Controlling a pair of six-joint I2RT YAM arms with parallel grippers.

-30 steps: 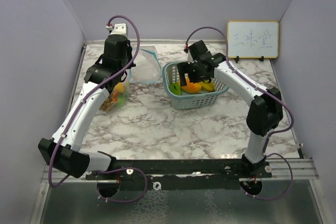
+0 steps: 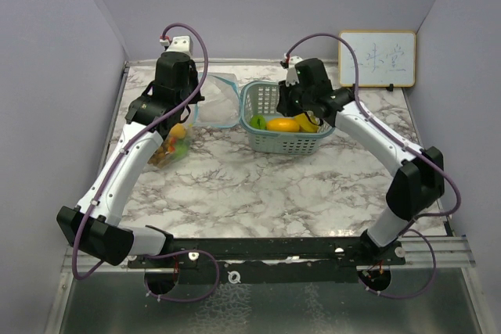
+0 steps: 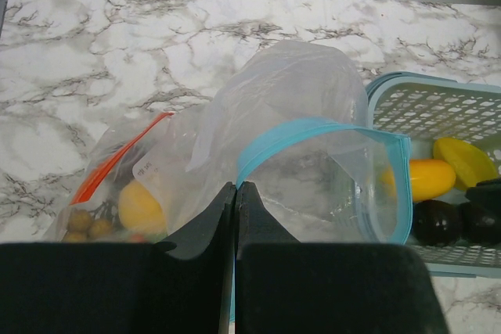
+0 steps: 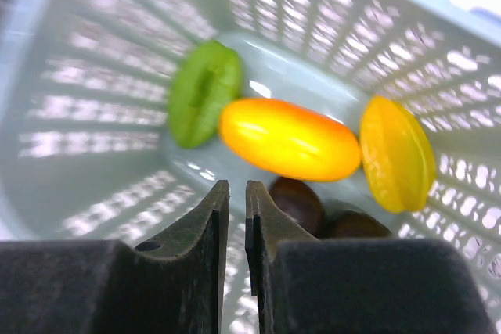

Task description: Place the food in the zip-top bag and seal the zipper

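My left gripper is shut at the blue zipper edge (image 3: 293, 132) of an empty clear bag (image 3: 282, 84). My right gripper is shut above the light blue basket (image 4: 94, 177). In the basket lie an orange-yellow food piece (image 4: 290, 138), a yellow one (image 4: 395, 154), a green one (image 4: 205, 91) and dark round ones (image 4: 297, 205).
A filled bag with an orange zipper (image 3: 117, 162) lies at the left. A whiteboard (image 2: 376, 56) stands at the back right. The front middle of the marble table (image 2: 250, 193) is clear.
My right gripper has risen up out of the basket, where it was low among the food. The left arm looks unchanged.
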